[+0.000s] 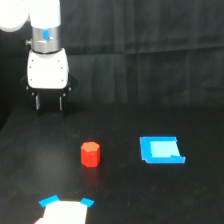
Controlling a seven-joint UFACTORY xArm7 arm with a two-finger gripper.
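Note:
A red block (90, 154) with a hexagonal top stands on the black table, left of the middle. To its right lies a pale square patch (163, 149) framed in blue tape, with nothing on it. My gripper (49, 103) hangs at the upper left, pointing down, behind and to the left of the red block and well apart from it. Its two dark fingers are spread, and nothing shows between them.
At the bottom edge, a pale cream patch (64, 212) with blue tape at its corners is partly cut off by the frame. Dark cloth (150, 50) hangs at the back. Between the red block and the taped square, the table is clear.

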